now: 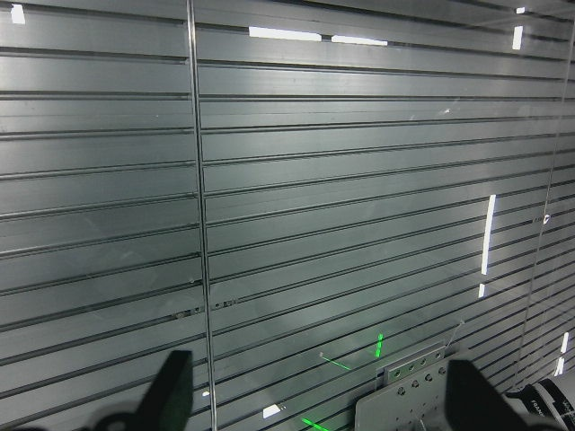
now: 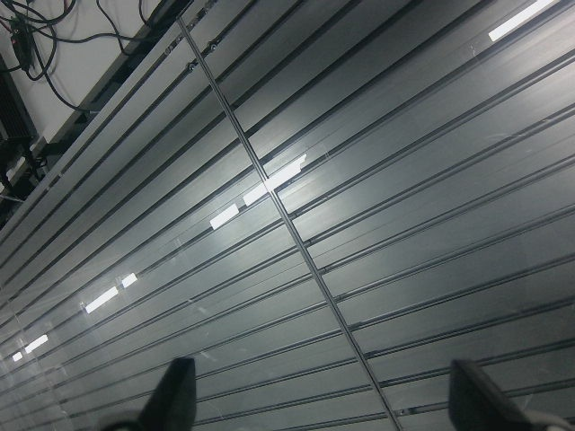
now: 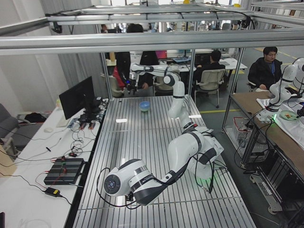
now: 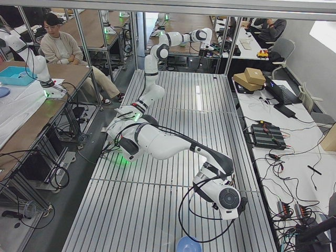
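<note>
A blue bowl (image 3: 144,105) (image 4: 188,247) stands on the slatted metal table (image 3: 123,142) (image 4: 189,94). In the camera left view my left arm's wrist hangs low over the nearer table, its gripper mostly hidden; my right gripper (image 3: 132,84) is raised beyond the bowl, near the far end. In the left wrist view my left gripper has its fingers wide apart over bare slats. In the right wrist view my right gripper is likewise open over bare slats, nothing between its fingers.
A white side desk (image 3: 38,190) with monitor (image 3: 76,97), black boxes and cables runs along the table's edge. Overhead frame bars (image 3: 152,40) span the cell. A neighbouring robot bench (image 3: 247,102) stands opposite. People are beyond the far end. The table is mostly clear apart from bowl and arms.
</note>
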